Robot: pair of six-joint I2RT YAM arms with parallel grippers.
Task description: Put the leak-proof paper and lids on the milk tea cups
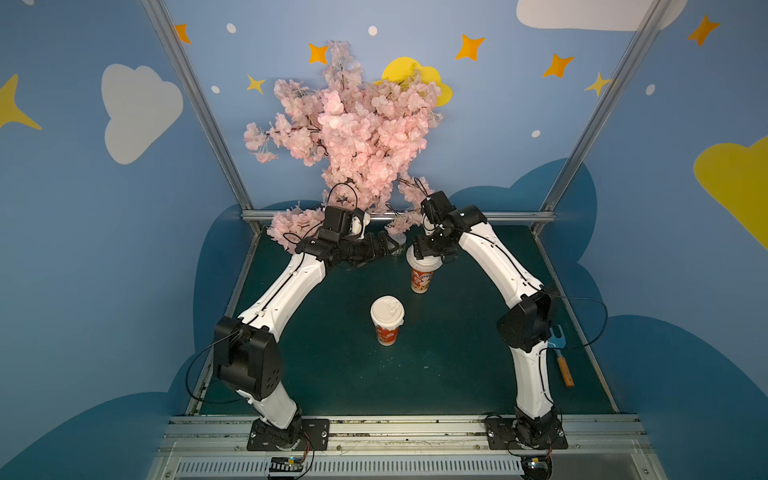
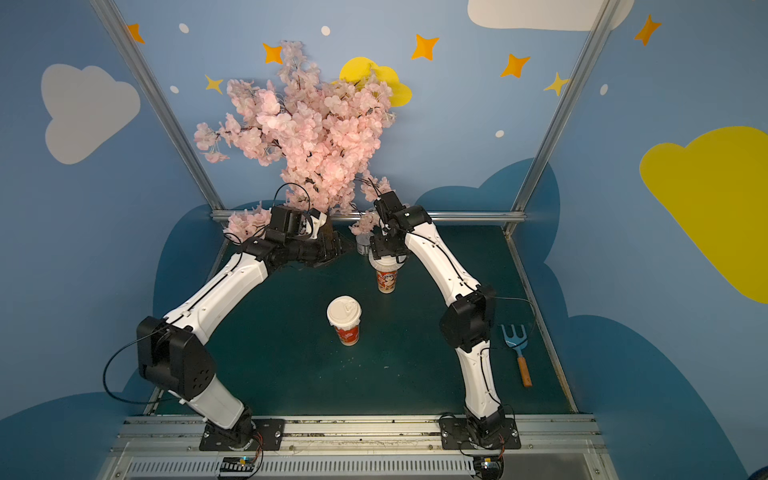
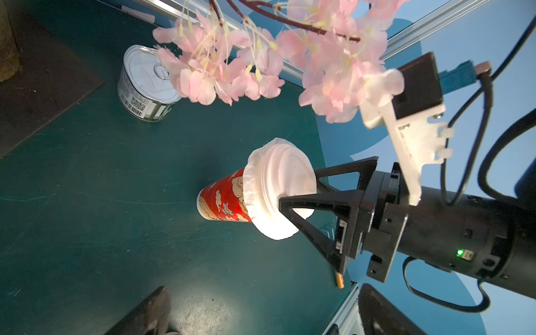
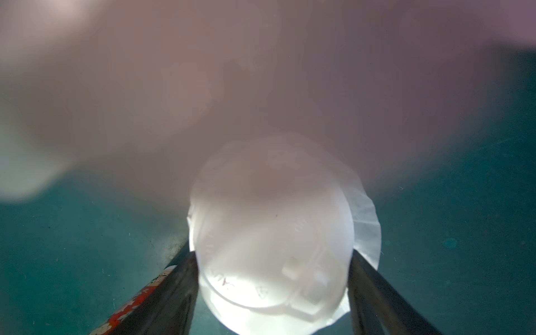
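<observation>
Two red milk tea cups stand upright, the back cup (image 1: 421, 280) and the front cup (image 1: 386, 335), each with a white lid. Thin whitish paper (image 4: 366, 226) juts out ruffled from under the back cup's lid, unevenly, wider on one side in the right wrist view. My right gripper is open, its two fingers on either side of that lid; contact cannot be made out. My left gripper stands open and empty to the left of the back cup. A bit of white edge shows at the front cup's lid (image 1: 388, 309).
Pink blossoms (image 1: 360, 128) hang at the back and blur the right wrist view. A tin can (image 3: 148, 83) stands behind the back cup. A blue fork with a wooden handle (image 2: 520, 352) lies at the right edge. The front table area is clear.
</observation>
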